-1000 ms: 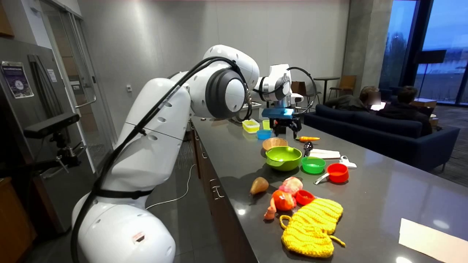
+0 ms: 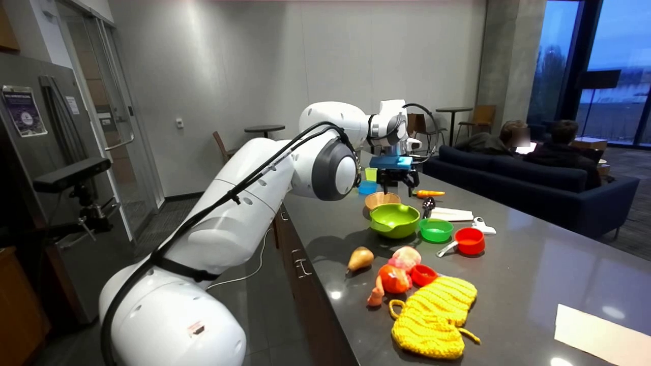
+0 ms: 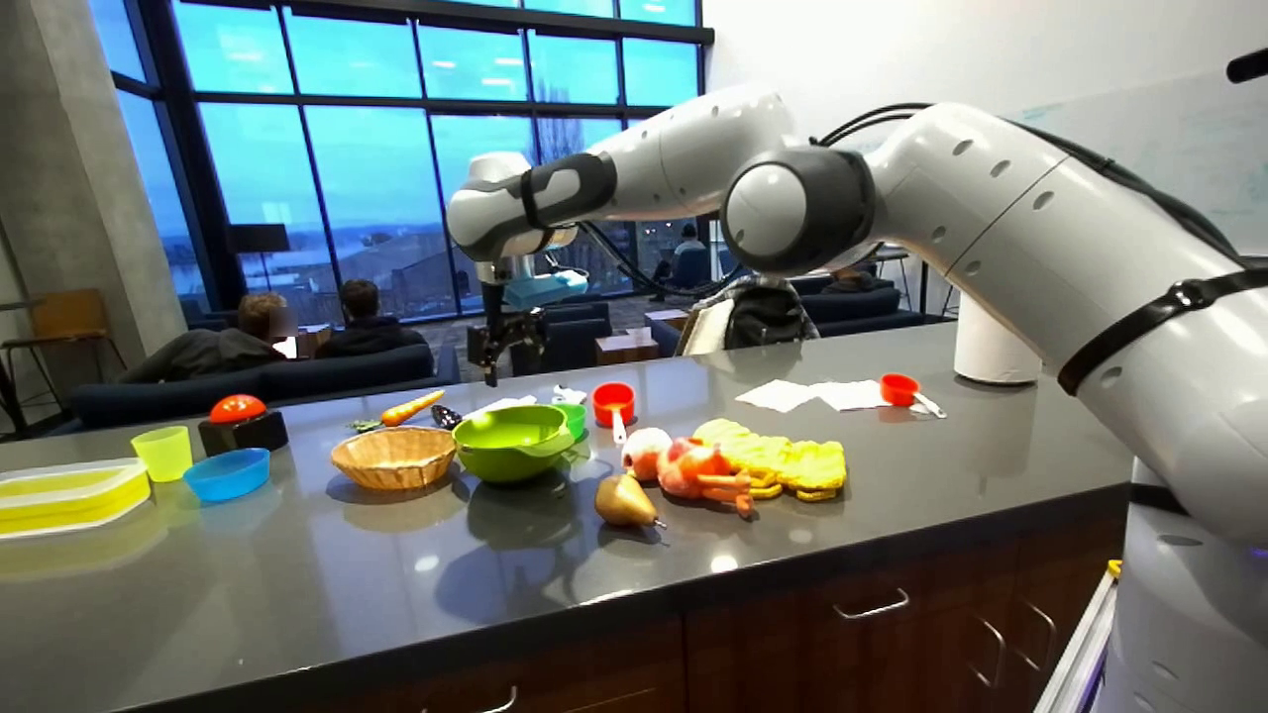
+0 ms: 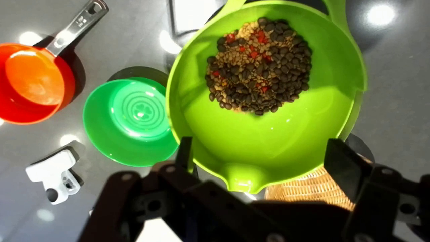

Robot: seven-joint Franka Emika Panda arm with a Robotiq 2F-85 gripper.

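Observation:
My gripper is open, with nothing held between its fingers. In the wrist view the lime-green bowl (image 4: 262, 139) lies below and beyond the spread fingertips. Dark beans mixed with tan grains and red bits (image 4: 262, 68) fill part of the bowl's bottom. A darker green bowl (image 4: 133, 149) stands beside it, empty. The wicker basket (image 4: 310, 187) shows only partly behind my right finger. In exterior view 2 the gripper (image 3: 511, 362) hangs above the far side of the counter, clear of the objects.
An orange-red measuring cup (image 4: 34, 86) and a white tool (image 4: 54, 173) lie left of the bowls. A pear (image 3: 626, 501), a yellow knitted piece (image 2: 433, 317), a carrot (image 2: 428, 194) and a blue bowl (image 3: 228, 474) are spread around. In exterior view 2 the counter's front (image 3: 333, 594) left is bare.
The arm's upper links and elbow have dropped and leaned toward the counter. My gripper has shifted only slightly and remains above the counter. The objects have stayed put.

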